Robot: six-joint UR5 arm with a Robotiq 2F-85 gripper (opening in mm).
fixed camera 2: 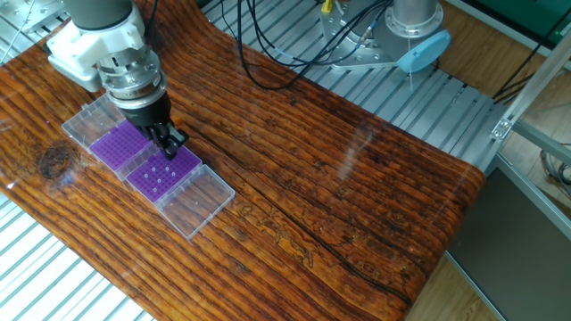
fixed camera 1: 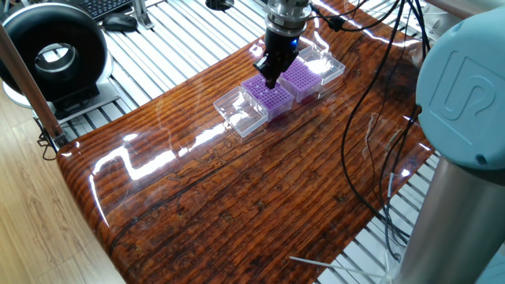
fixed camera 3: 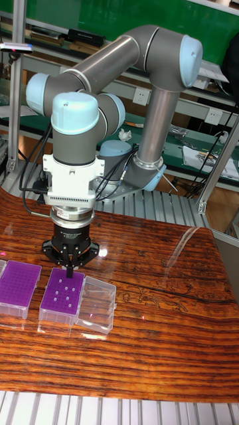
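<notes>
A purple tube rack (fixed camera 3: 60,291) with several small clear tubes (fixed camera 3: 66,288) standing in its holes sits on the wooden table. Beside it is a second purple rack (fixed camera 3: 20,285), whose visible holes look empty. My gripper (fixed camera 3: 70,272) points straight down over the back edge of the rack with tubes. Its black fingers are together; whether a tube is pinched at the tips is too small to tell. In the second exterior view the gripper (fixed camera 2: 169,150) hangs just above that rack's near-arm edge, and in the first view it partly covers the rack (fixed camera 1: 268,96).
A clear open lid (fixed camera 2: 197,201) lies beside the rack with tubes, and another clear lid (fixed camera 1: 322,63) lies beyond the second rack. Black cables (fixed camera 1: 359,102) hang by the arm. The wide wooden table (fixed camera 2: 339,205) is otherwise clear.
</notes>
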